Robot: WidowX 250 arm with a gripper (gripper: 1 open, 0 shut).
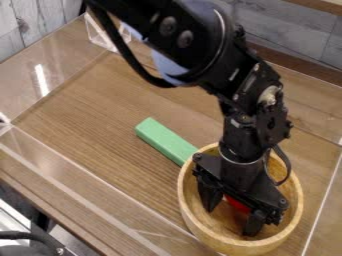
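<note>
My black gripper [241, 198] reaches down from the top into a tan round bowl [201, 220] at the lower right, its fingers spread over a red object [238, 206] inside. The red object is largely hidden by the fingers, so whether they touch or grip it cannot be told.
A green block [163, 138] lies on the wooden table [80, 130] just left of the bowl. A clear container [104, 30] stands at the back left, and a blue shape is partly hidden behind the arm. The table's left half is clear.
</note>
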